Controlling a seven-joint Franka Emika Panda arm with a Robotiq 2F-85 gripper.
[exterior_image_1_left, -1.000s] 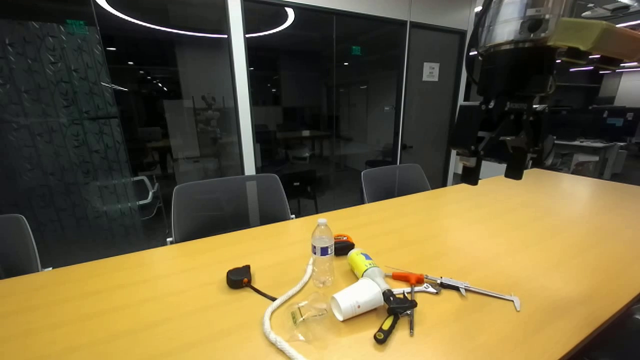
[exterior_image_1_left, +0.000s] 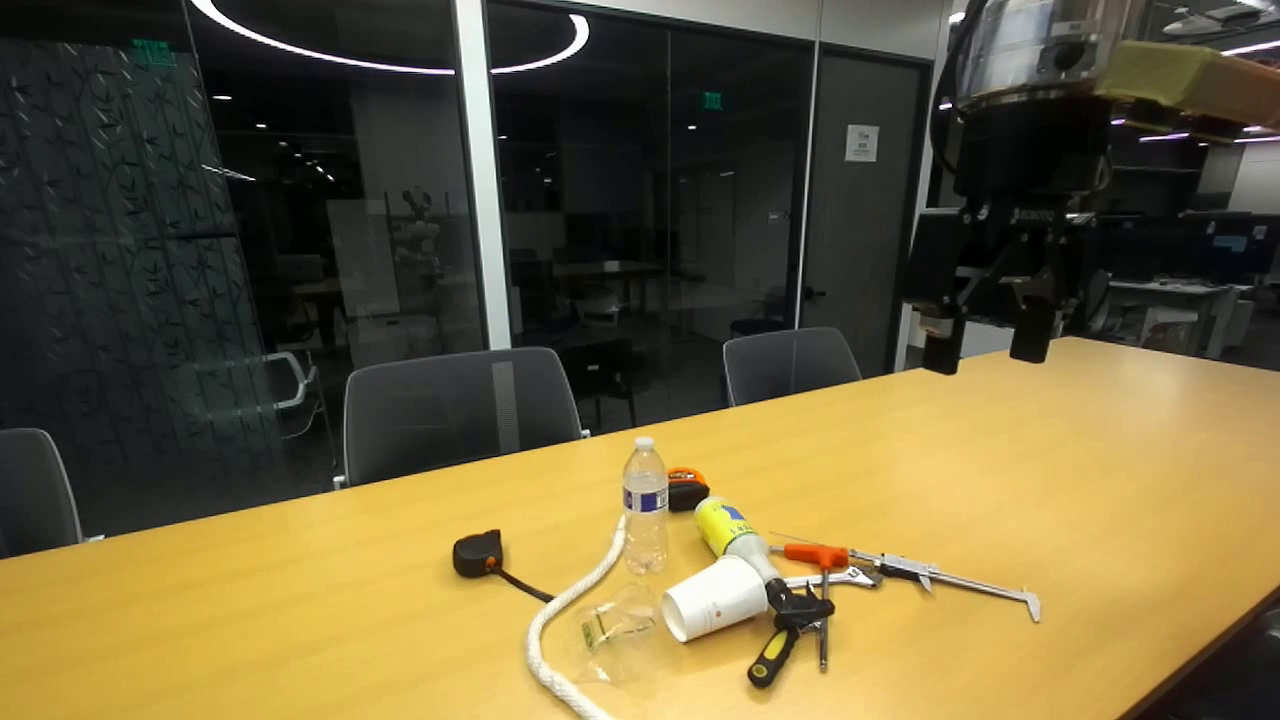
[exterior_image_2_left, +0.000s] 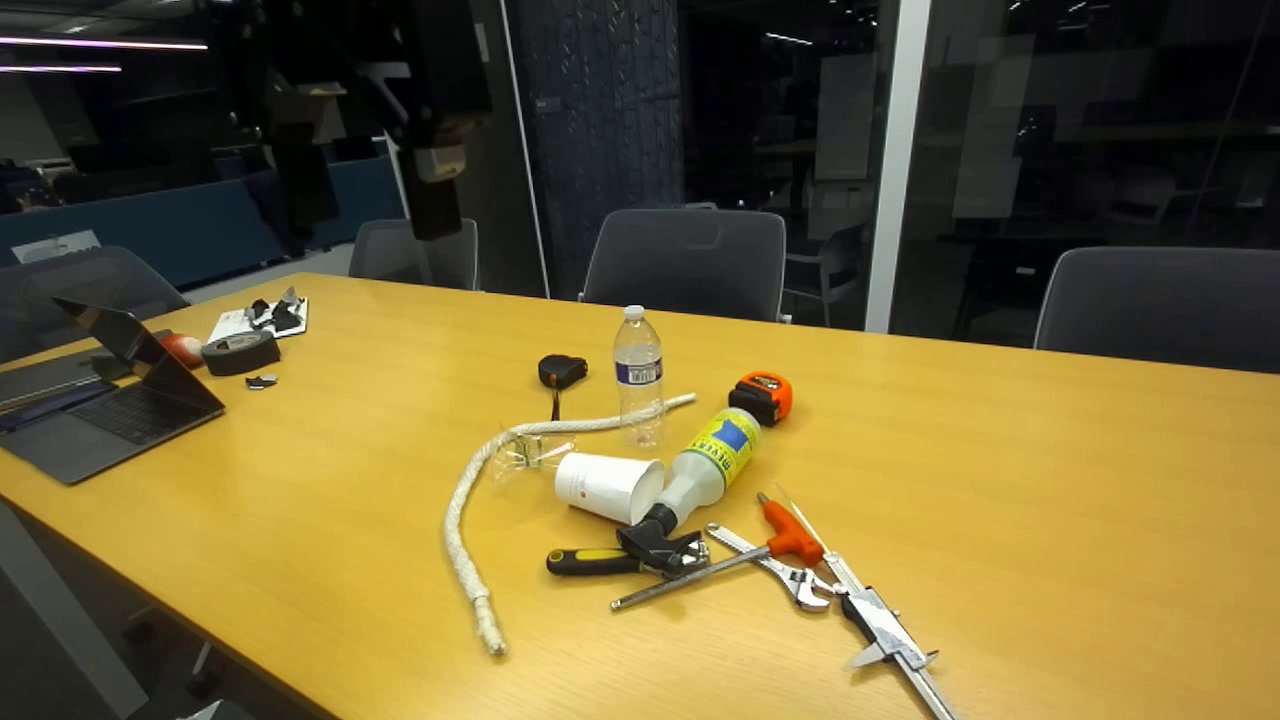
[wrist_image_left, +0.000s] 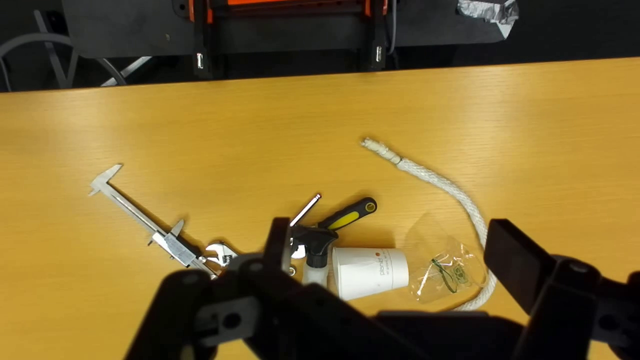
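Observation:
My gripper (exterior_image_1_left: 987, 350) hangs open and empty, high above the table, its two dark fingers spread apart in every view. Below it in the wrist view, a white paper cup (wrist_image_left: 370, 273) lies on its side against a spray bottle (wrist_image_left: 316, 270). A clear plastic bag (wrist_image_left: 442, 270) with something green inside lies between the cup and a white rope (wrist_image_left: 447, 187). The clear water bottle (exterior_image_2_left: 638, 378) stands upright behind the cup. An orange-handled hex key (exterior_image_2_left: 792, 532), an adjustable wrench (exterior_image_2_left: 786, 572) and a caliper (wrist_image_left: 147, 222) lie together on one side.
Two tape measures, one black (exterior_image_2_left: 561, 371) and one orange (exterior_image_2_left: 762, 396), sit behind the pile. A black-and-yellow handle (wrist_image_left: 351, 215) pokes out beside the sprayer. At the table's far end are a laptop (exterior_image_2_left: 132, 402) and a roll of tape (exterior_image_2_left: 241, 353). Much of the tabletop is bare.
The gripper sits very slightly lower in exterior view 1 than a second ago, still open. Everything on the table is where it was.

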